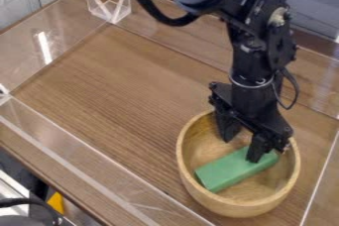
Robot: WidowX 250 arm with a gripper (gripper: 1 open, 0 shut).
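Note:
My black gripper (243,129) hangs over a round tan bowl (207,203) at the lower right, its fingertips reaching into the back part of it. A flat green block (228,172) lies in the bowl, its right end at or under the right fingertip. The fingers look apart, and I cannot tell whether either touches the block.
The wooden table (99,91) is clear across the middle and left. A clear wire-like holder (109,4) stands at the back left. A small yellow item (56,201) and dark cables are at the lower-left edge.

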